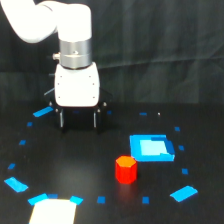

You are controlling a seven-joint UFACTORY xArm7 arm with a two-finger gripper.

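Observation:
A white robot arm reaches down from the upper left, ending in a gripper (78, 118) with thin dark fingers that hang open over the black floor, nothing visible between them. A red hexagonal block (126, 170) stands right of centre toward the front. Behind it is a blue square tray (137, 147) with a pale blue inside. A cream square (52, 213) lies at the front left, cut by the frame edge.
Blue tape strips (185, 193) and small blue dots mark the black surface around the objects. The middle of the floor and the right side are mostly clear, with a dark curtain behind.

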